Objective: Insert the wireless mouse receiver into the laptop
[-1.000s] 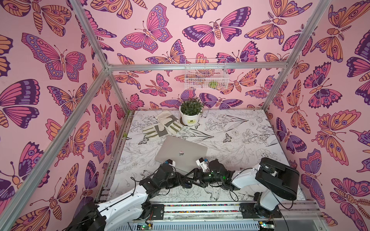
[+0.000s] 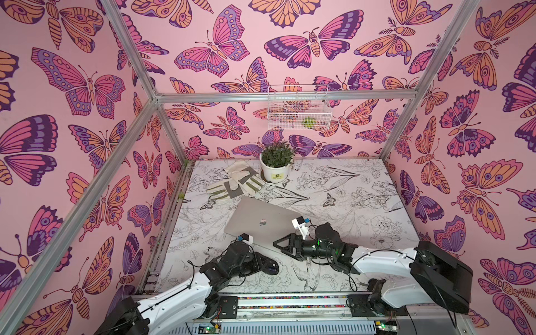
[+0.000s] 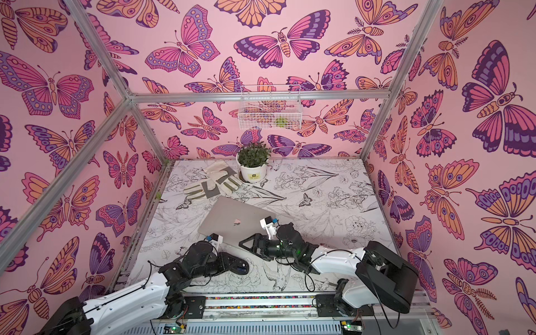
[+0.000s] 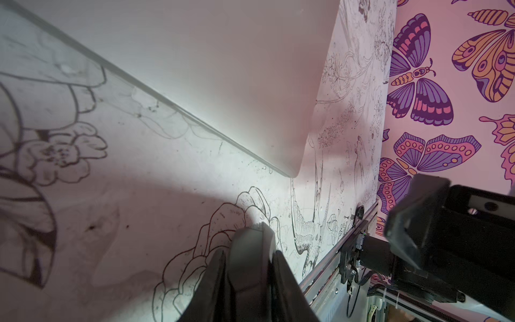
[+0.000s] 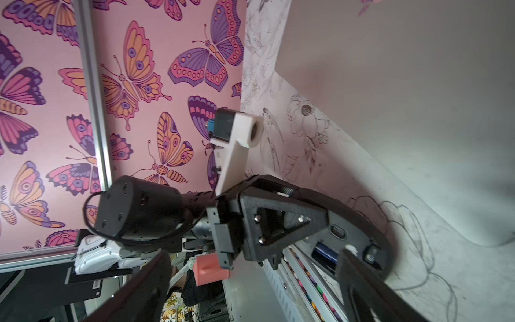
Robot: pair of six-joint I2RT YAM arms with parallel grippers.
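My left gripper [image 2: 259, 262] is shut on a black mouse [image 2: 270, 267], held near the table's front edge. In the right wrist view the mouse [image 5: 370, 236] shows its underside, with an open compartment holding a blue battery [image 5: 325, 254]. My right gripper [image 2: 281, 244] stands open to the right of the mouse, apart from it and by the laptop's front corner, with nothing seen between its fingers. The closed silver laptop [image 2: 258, 215] lies flat behind both grippers. I cannot make out the receiver in any view.
A potted plant [image 2: 275, 166] and striped gloves [image 2: 237, 179] stand and lie behind the laptop. A wire basket [image 2: 299, 120] hangs on the back wall. Free table spreads to the right of the laptop. The two arms are close together at the front.
My right gripper was up against the mouse a second ago; it has drawn away to the right and back, and its fingers are spread apart. The left arm and mouse have barely moved.
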